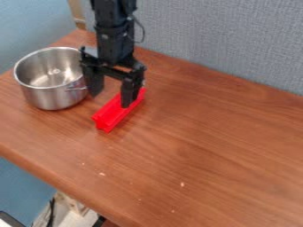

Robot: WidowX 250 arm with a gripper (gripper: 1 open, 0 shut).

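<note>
My black gripper point(112, 84) hangs open over the upper part of a long red bar point(113, 115), which lies diagonally on the wooden table. One finger is close to the right side of the steel pot point(48, 82), the other is above the bar's far end. Whether either finger touches the bar or pot I cannot tell.
The wooden table point(213, 160) is clear across its right and front. A grey wall stands behind it, and the left edge drops away to a blue surface with cables at the lower left.
</note>
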